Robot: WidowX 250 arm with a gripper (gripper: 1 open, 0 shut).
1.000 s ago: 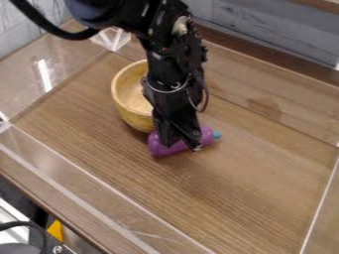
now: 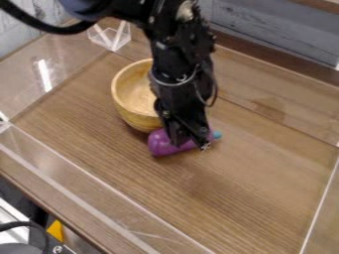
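My black gripper [image 2: 187,133] points down at the middle of the table, just over a purple object [image 2: 169,143] with a small teal tip. The fingers partly hide that object, and whether they touch it is unclear. The fingers look shut, with nothing clearly between them. Directly behind the arm, a yellow bowl [image 2: 131,91] is partly hidden by it.
The wooden table [image 2: 252,189] is clear to the front and right. Walls stand along the back and upper left. A white object [image 2: 109,36] is at the back left corner. Cables and a yellow item lie beyond the lower left edge.
My gripper has shifted very slightly over the last second. The bowl and purple object stay in about the same place.
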